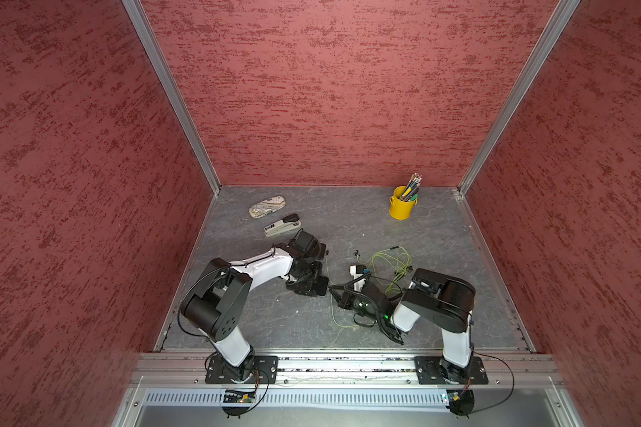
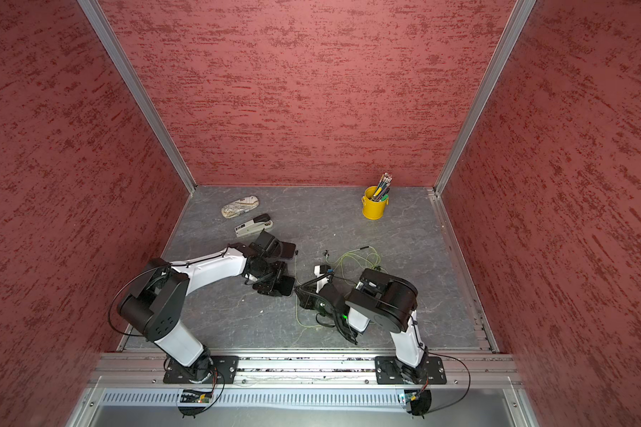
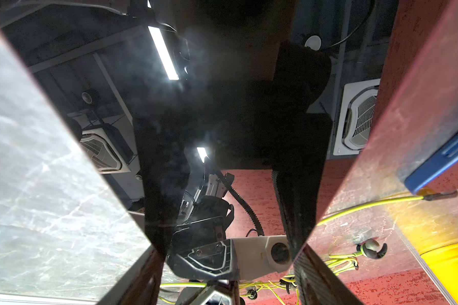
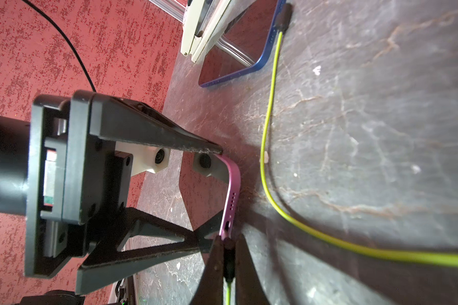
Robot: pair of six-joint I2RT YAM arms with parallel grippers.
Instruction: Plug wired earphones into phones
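My left gripper is shut on a pink-edged phone (image 4: pixel 233 185), with its fingers against opposite sides. The dark, mirror-like screen (image 3: pixel 229 101) fills the middle of the left wrist view. At the bottom of the right wrist view, my right gripper is shut on a slim black earphone plug (image 4: pixel 229 261) with a yellow-green cable. The plug points at the port in the phone's end edge; whether its tip is inside cannot be told. A blue phone (image 4: pixel 246 38) lies flat behind, a black connector (image 4: pixel 284 18) with yellow-green cable at its edge.
Loose yellow-green earphone cable (image 1: pixel 404 256) is coiled behind the right arm. At the back stand a stapler (image 1: pixel 282 226), a patterned case (image 1: pixel 267 207) and a yellow bucket of pencils (image 1: pixel 401 207). A cable strand (image 4: pixel 265 167) runs beside the held phone.
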